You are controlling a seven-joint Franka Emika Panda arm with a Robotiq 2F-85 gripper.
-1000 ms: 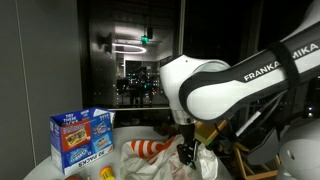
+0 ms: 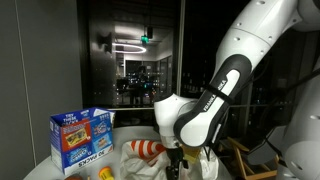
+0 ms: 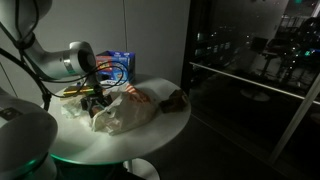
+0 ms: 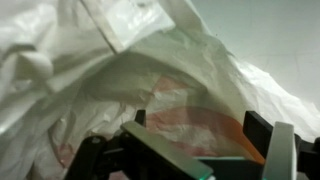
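A crumpled white plastic bag (image 4: 90, 95) fills most of the wrist view, with an orange-red patch (image 4: 190, 118) showing inside its folds. My gripper is at the bag with its fingers spread apart, and nothing is visible between them. From the opposite side, the pale bag (image 3: 122, 115) spreads over the round table, and the gripper (image 3: 90, 103) is low at its left part. A red-and-white striped piece (image 2: 147, 149) lies by the bag in the first exterior view. What else the bag holds is hidden.
On the white round table (image 3: 160, 135) stands a blue snack box (image 2: 83, 138). A yellow-topped item (image 2: 106, 173) is near it. A dark object (image 3: 175, 101) sits by the table's far edge. Clear tabletop shows in front of the bag.
In exterior view 1 the arm has lowered, and the gripper has come down to the bag. The box has not moved.
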